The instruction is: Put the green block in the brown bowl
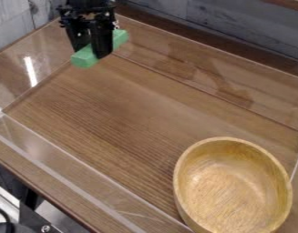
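Note:
The black gripper [95,45] is at the upper left of the view, shut on the green block [84,59]. One end of the block sticks out to the lower left and the other to the right; the fingers hide its middle. Block and gripper appear to hang above the far left of the wooden surface. At the lower right stands the brown bowl [180,187], light tan, round and empty, well away from the gripper.
The wooden table [127,127] is bare between the block and the bowl. A grey plank wall [242,27] runs along the back. Dark cables and hardware [17,214] lie beyond the table's edge at the lower left.

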